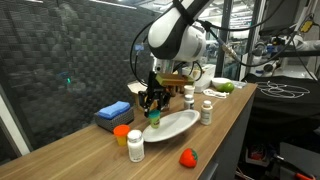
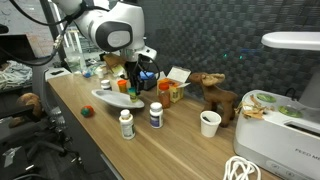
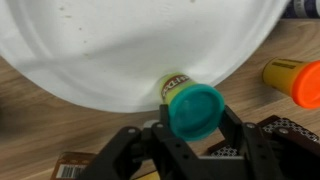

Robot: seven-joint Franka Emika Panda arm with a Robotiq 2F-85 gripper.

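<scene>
My gripper is shut on a small yellow-labelled bottle [image 3: 174, 84] with a teal-green cap [image 3: 196, 110]. In the wrist view the bottle's lower end is over the rim of a white plate [image 3: 90, 45]; contact is hard to judge. In exterior view 1 the green-topped bottle [image 1: 154, 117] stands at the left part of the plate [image 1: 178, 125], which looks tilted there. Exterior view 2 has the gripper [image 2: 133, 87] above the same plate [image 2: 112, 99], partly covering the bottle.
A white bottle [image 1: 135, 146] and an orange-lidded one [image 1: 121, 132] stand left of the plate. A red strawberry-like object [image 1: 188, 157] lies in front of it. More white bottles [image 1: 206, 112] are to the right. Bare wood [image 1: 70, 160] is free at the left.
</scene>
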